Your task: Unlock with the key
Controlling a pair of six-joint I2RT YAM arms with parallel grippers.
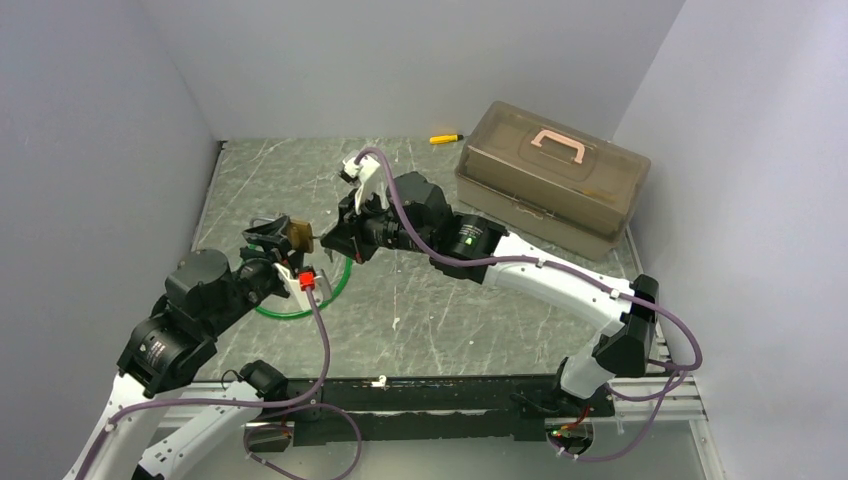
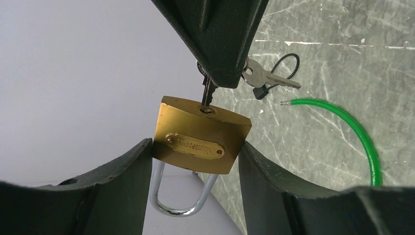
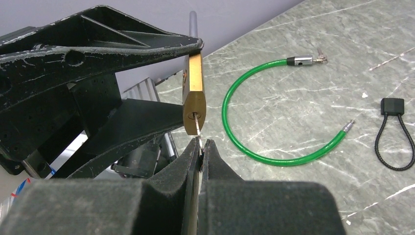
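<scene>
My left gripper is shut on a brass padlock, with one finger at each end of the lock body. The steel shackle points away from the keyhole, and both its legs meet the body. My right gripper is shut on a thin key opposite the keyhole face. In the left wrist view the tip of that key is at the keyhole, part of its toothed blade still showing; how deep it sits I cannot tell. A second key dangles beside the right finger.
On the marble table lie a green cable and a black loop tag. A brown toolbox fills the back right, with a yellow tool at its left. The middle front of the table is clear.
</scene>
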